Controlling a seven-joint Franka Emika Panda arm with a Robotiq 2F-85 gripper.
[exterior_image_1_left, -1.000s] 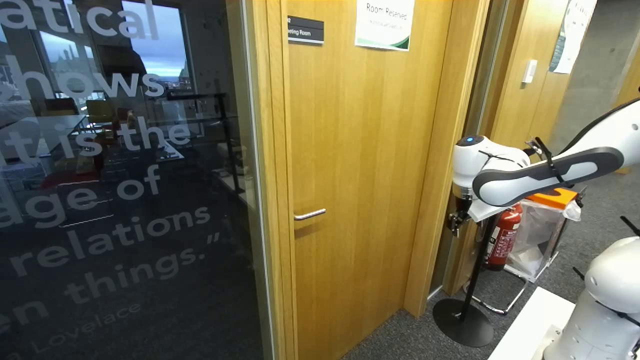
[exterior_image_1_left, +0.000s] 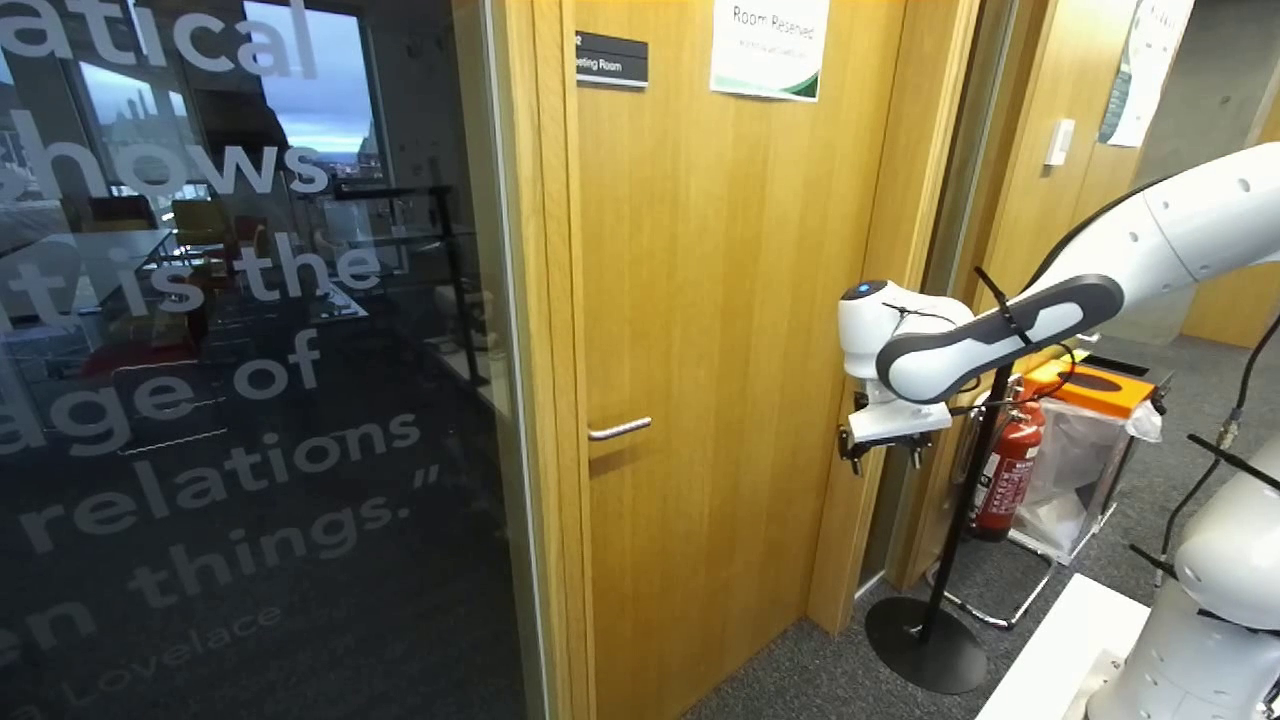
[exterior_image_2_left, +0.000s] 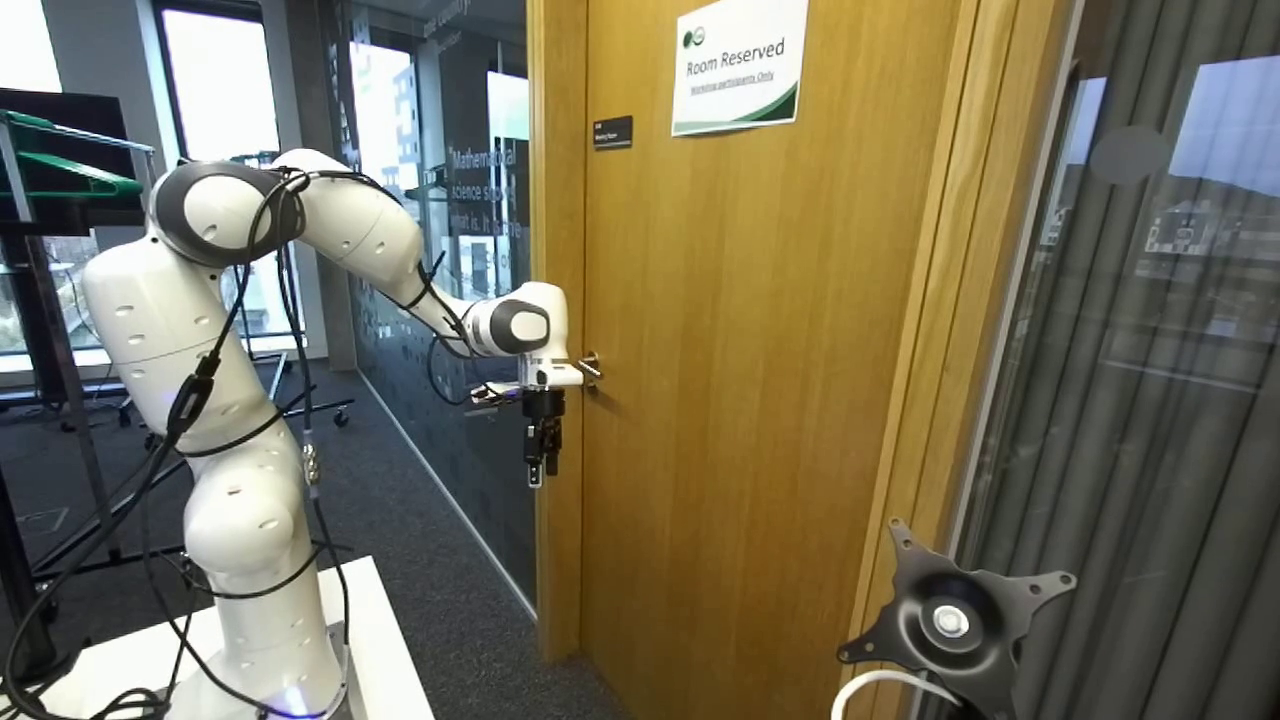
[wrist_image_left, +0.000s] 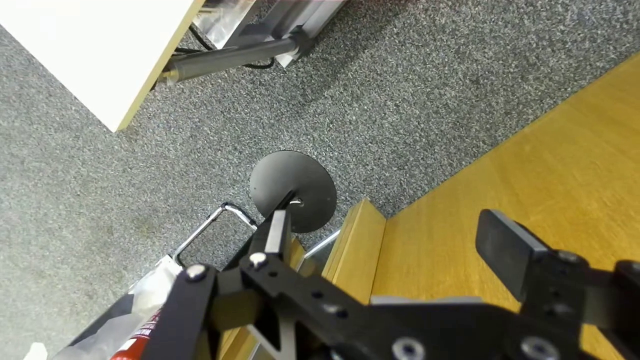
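In exterior view 1 a closed wooden door (exterior_image_1_left: 732, 300) carries a silver lever handle (exterior_image_1_left: 619, 430) near its left edge. My gripper (exterior_image_1_left: 885, 462) hangs fingers-down in front of the door frame, well to the right of the handle in that view. In exterior view 2 the handle (exterior_image_2_left: 591, 365) is partly hidden behind my wrist, and the gripper (exterior_image_2_left: 542, 480) points at the floor. The wrist view shows the gripper open, its fingers wide apart with nothing between them; beyond them lie the door frame, door and carpet.
A black pole stand with a round base (exterior_image_1_left: 925, 644) stands by the door frame, near a red fire extinguisher (exterior_image_1_left: 1008, 470) and an orange-topped bin (exterior_image_1_left: 1087, 390). A black mounting bracket (exterior_image_2_left: 951, 619) shows in exterior view 2. Carpet before the door is clear.
My arm has moved left in exterior view 1, bringing the gripper from the door frame's side to in front of the frame. The wrist has also turned. Door and handle are unchanged.
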